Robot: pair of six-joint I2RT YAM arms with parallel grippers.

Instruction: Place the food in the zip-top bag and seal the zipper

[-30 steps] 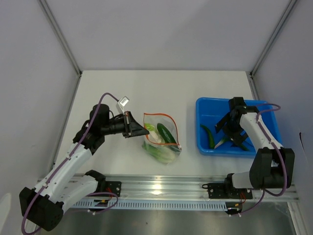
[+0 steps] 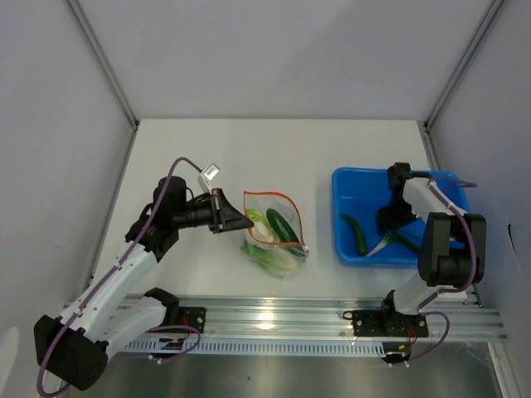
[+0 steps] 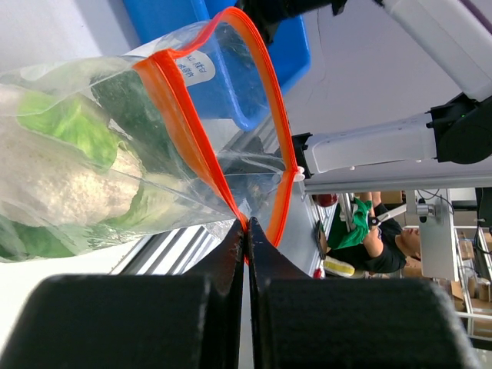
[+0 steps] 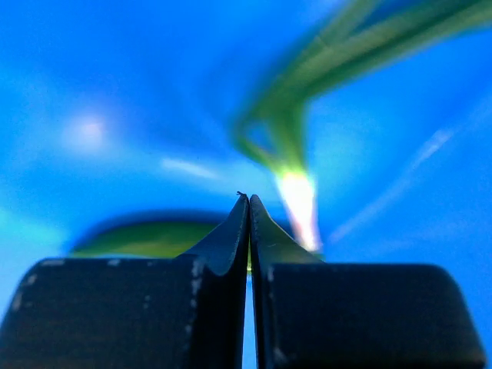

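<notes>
The zip top bag [image 2: 274, 257] with an orange zipper lies on the table, holding leafy vegetables and a cucumber [image 2: 282, 225]. My left gripper is shut on the edge of the bag's opening, at the zipper. My right gripper is shut over the blue bin [image 2: 348, 191], nothing seen between its fingers. Beneath it lie a green pepper [image 2: 353, 232] and a green onion [image 4: 296, 200], blurred in the right wrist view.
The bin fills the right side of the table. The table [image 2: 191, 141] is clear at the back and upper left. A person [image 3: 400, 246] is seen beyond the rig in the left wrist view.
The right arm has moved toward the rear of the bin. The left arm and the bag have not moved.
</notes>
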